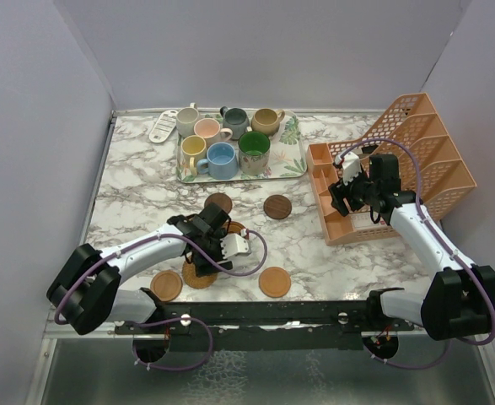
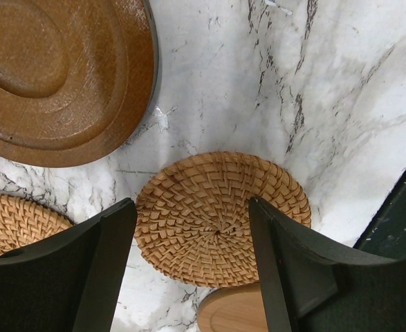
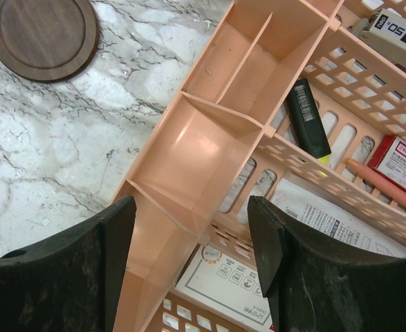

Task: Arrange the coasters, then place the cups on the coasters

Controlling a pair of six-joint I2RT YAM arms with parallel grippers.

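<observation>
Several cups stand on the floral tray at the back, among them a blue mug [image 1: 222, 160] and a green one [image 1: 254, 153]. My left gripper is part open over a woven coaster [image 2: 216, 214], nothing visible between its fingers; a wooden coaster [image 2: 57, 83] lies above it in that view and another woven one [image 2: 16, 225] at left. My right gripper stands open and empty over the peach organizer [image 3: 189, 152].
Dark coasters [image 1: 277, 207] and a light wooden one [image 1: 275, 282] lie mid-table. The organizer holds boxes and small items at right. Bare marble is free at left and front centre.
</observation>
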